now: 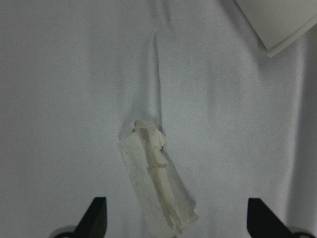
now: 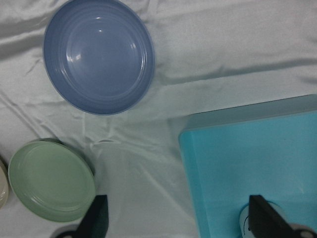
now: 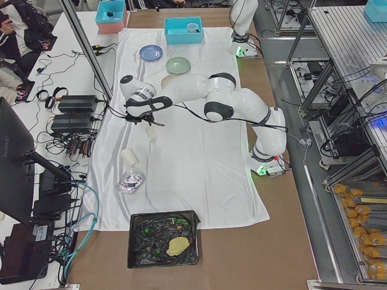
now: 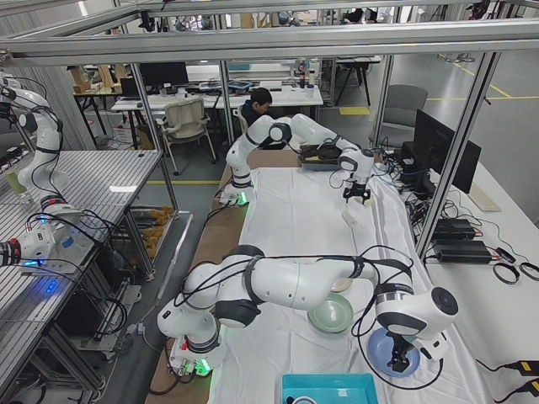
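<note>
On the white cloth lies a crumpled white paper strip [image 1: 158, 183]; my left gripper [image 3: 143, 118] hangs above it, open, fingertips at the bottom of the left wrist view. A white cup [image 3: 129, 157] and a crumpled foil bundle [image 3: 130, 180] lie nearer the dark bin. At the far end, my right gripper [image 4: 396, 353] is open above a blue plate [image 2: 99, 57], a green plate [image 2: 52, 181] and a cyan bin [image 2: 247, 163], with nothing between its fingers. A cream plate [image 2: 2, 183] is partly visible beside the green one.
A black-lined bin [image 3: 163, 241] with scraps sits at the near end. A monitor [image 3: 18, 169], cables and electronics line the side table. The cloth's middle is largely clear.
</note>
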